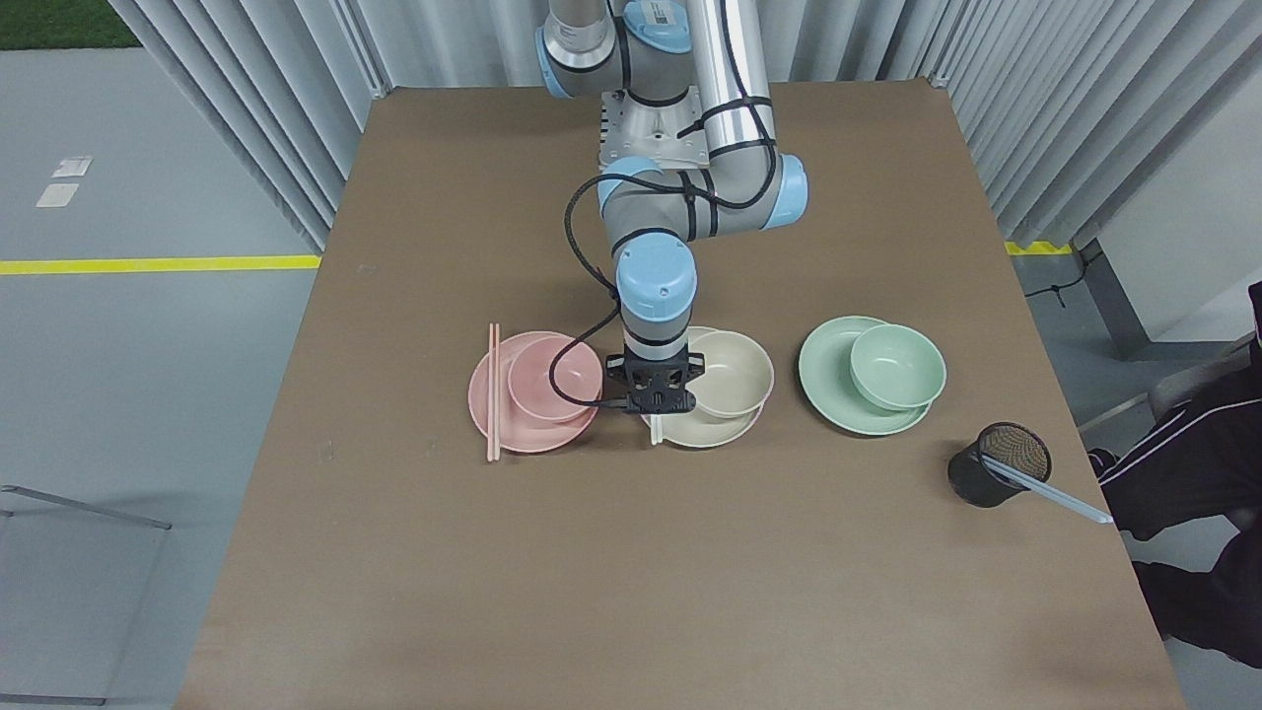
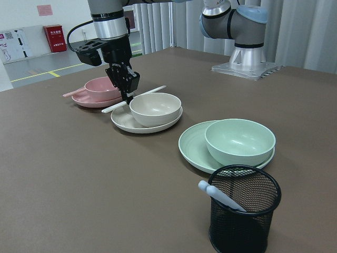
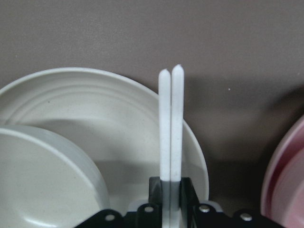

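Observation:
The gripper is shut on a pair of white chopsticks (image 3: 171, 123), held parallel over the left part of the cream plate (image 3: 109, 99) in the front view, beside the cream bowl (image 3: 47, 175). In the left view the gripper (image 2: 128, 97) is low, just beside that bowl (image 2: 155, 109), with the chopsticks (image 2: 158, 88) passing through it. In the front view the gripper (image 1: 657, 408) largely hides them.
A pink bowl (image 1: 553, 379) on a pink plate with pink chopsticks (image 1: 494, 390) stands left. A green bowl (image 1: 898, 361) on a green plate (image 1: 828, 379) stands right, with a black mesh cup (image 1: 982, 473) holding a light utensil nearer. The front table (image 1: 674, 592) is clear.

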